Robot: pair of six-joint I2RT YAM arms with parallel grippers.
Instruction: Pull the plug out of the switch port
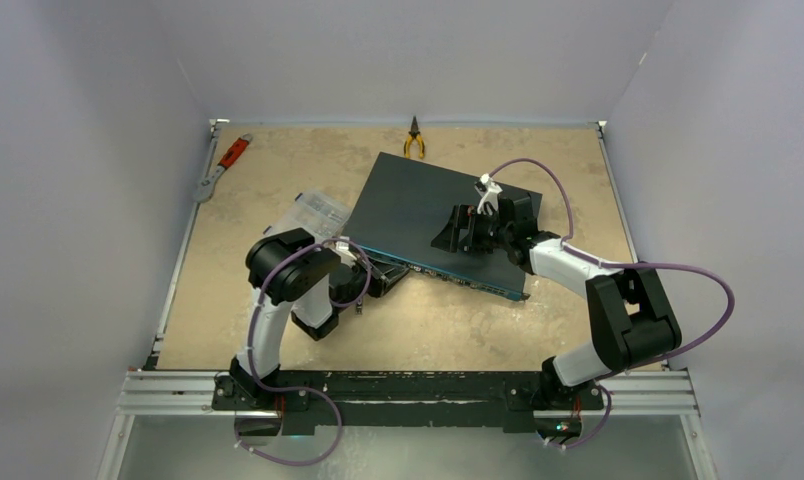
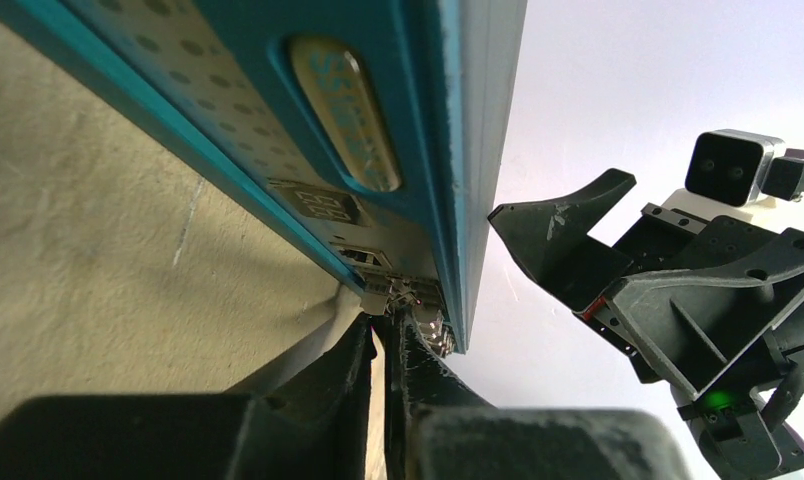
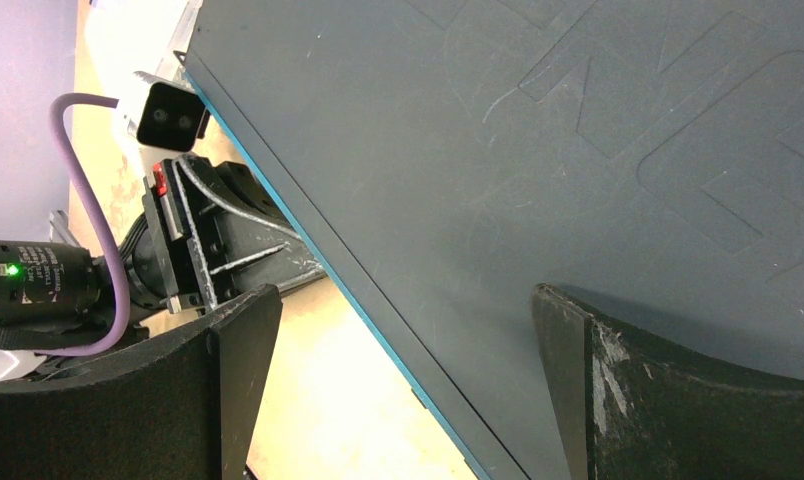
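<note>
The network switch (image 1: 428,200) is a wide dark box with a blue front edge, lying askew on the table. In the left wrist view its blue front face (image 2: 418,110) fills the upper middle, and a small metal plug (image 2: 408,292) sits at the row of ports. My left gripper has its fingertips right at this plug, with a narrow slit between the fingers; whether they grip it is hard to make out. Over the switch's top, my right gripper stands open, with the dark lid, its blue front edge and bare table seen between its fingers.
A clear plastic case (image 1: 318,214) lies left of the switch, close to my left arm. Yellow-handled pliers (image 1: 414,140) are behind the switch, and a red-handled wrench (image 1: 223,167) is at the far left. Bare table (image 1: 428,330) stretches in front.
</note>
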